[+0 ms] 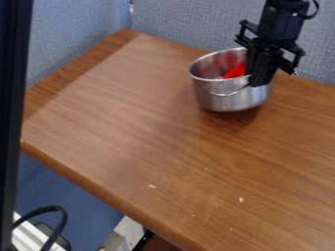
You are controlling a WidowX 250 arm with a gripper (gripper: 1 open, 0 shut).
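Note:
A steel pot [222, 96] with a thin wire handle stands at the back right of the wooden table. Something red [234, 71] sits inside it, partly hidden. My black gripper [260, 76] is lowered at the pot's right side, its fingertips at or inside the rim; whether anything is between them is too dark and small to make out.
The wooden table [131, 157] is clear to the left of and in front of the pot. Grey-blue padded walls border the back and left. A black cable and white items lie below the table at the lower left.

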